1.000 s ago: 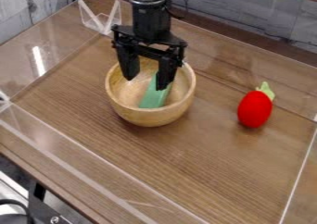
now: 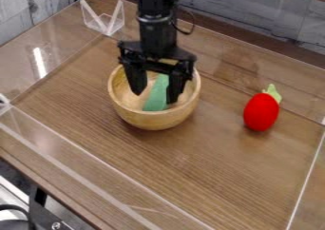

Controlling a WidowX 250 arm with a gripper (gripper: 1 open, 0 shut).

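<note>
My black gripper (image 2: 156, 68) hangs open over a light wooden bowl (image 2: 152, 115), its fingers reaching down to about the bowl's rim. Inside the bowl lies a green object (image 2: 158, 95), partly hidden behind the gripper. What is between the fingers is hard to make out, but they stand apart.
A red object with a pale green top (image 2: 261, 111) lies to the right of the bowl on the wooden table (image 2: 165, 177). A clear plastic piece is at the upper left, and a dark cable shows in the bottom left corner. The front of the table is clear.
The gripper has shifted slightly and its fingers look a little different in angle over the bowl. The bowl and the red object look unmoved.
</note>
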